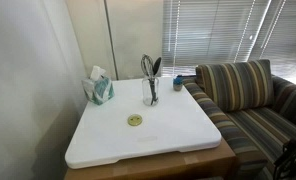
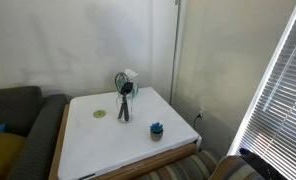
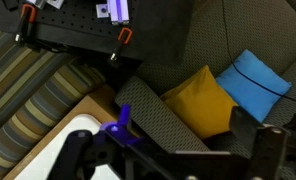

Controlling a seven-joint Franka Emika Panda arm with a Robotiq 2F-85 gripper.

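In the wrist view my gripper shows along the bottom edge, its dark fingers spread apart with only the sofa between them. It stands open, well away from the table. On the white table [image 1: 98,140] sits a clear container [image 1: 150,98] with a whisk [image 1: 146,66] and dark utensils upright in it. A yellow-green round disc [image 1: 135,119] lies flat in front of it. At the left edge of the tabletop is a tissue box [image 1: 100,90], and a small blue-topped pot [image 1: 178,84] stands at the back right.
A striped sofa [image 1: 234,86] adjoins the table's right side. Another grey sofa [image 3: 161,107] carries a yellow cushion [image 3: 200,102] and a blue cushion [image 3: 251,86]. Part of the dark arm [image 1: 292,158] shows at the right edge. Much of the tabletop's front is bare.
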